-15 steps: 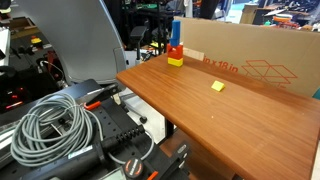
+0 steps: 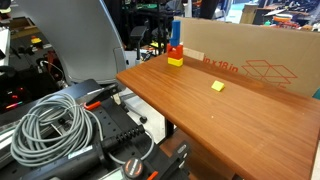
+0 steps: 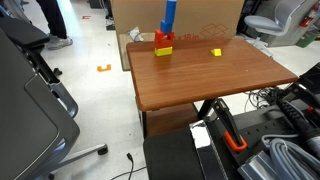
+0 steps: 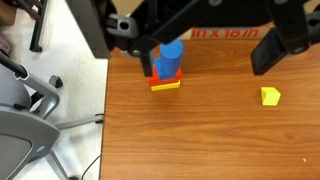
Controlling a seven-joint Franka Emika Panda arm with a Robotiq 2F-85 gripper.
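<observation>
On the wooden table (image 2: 225,115) stands a small stack near the far left corner in exterior view 1. Its bottom is a yellow block (image 2: 175,62), a red block (image 2: 175,51) sits above that, and a tall blue piece (image 2: 176,32) stands upright on top. A loose yellow cube (image 2: 218,86) lies to the right, apart from the stack. In the wrist view my gripper is open. The round blue top (image 4: 172,52) appears between the fingers, nearer the left one, and the loose cube (image 4: 270,96) appears below the right finger. Neither exterior view shows the gripper clearly.
A cardboard panel (image 2: 250,58) borders the table's back edge. Coiled grey cable (image 2: 50,130) and a black cart lie off the table's near left side. Most of the tabletop is bare. In the wrist view, a grey chair (image 4: 25,110) stands beyond the left edge.
</observation>
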